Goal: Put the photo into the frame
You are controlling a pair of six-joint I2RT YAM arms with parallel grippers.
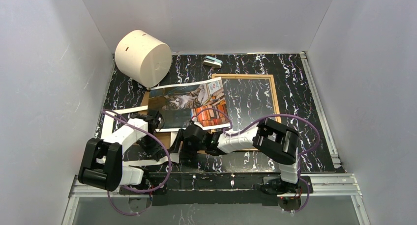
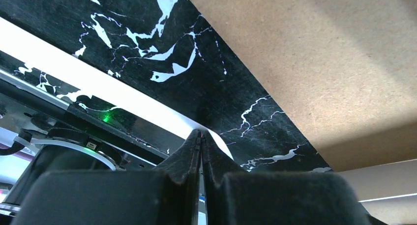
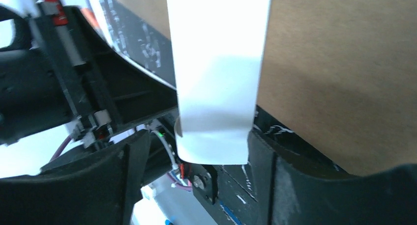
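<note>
The cat photo (image 1: 172, 114) lies at the centre-left, partly over a brown board (image 1: 163, 138). To its right is the wooden frame (image 1: 273, 95), with the photo's right edge overlapping its left side. A white mat border (image 1: 106, 126) spreads at the left front, its near right corner bent. My left gripper is shut at the mat's near strip (image 2: 113, 90); whether it pinches the edge cannot be told. Parted fingers (image 3: 260, 156) of my right gripper stand either side of the mat's white band (image 3: 216, 82).
A large cream cylinder (image 1: 140, 58) stands at the back left, close to the photo. Behind the frame lies a small stapler (image 1: 212, 62). Dark marbled table (image 1: 295, 126) is free at the right.
</note>
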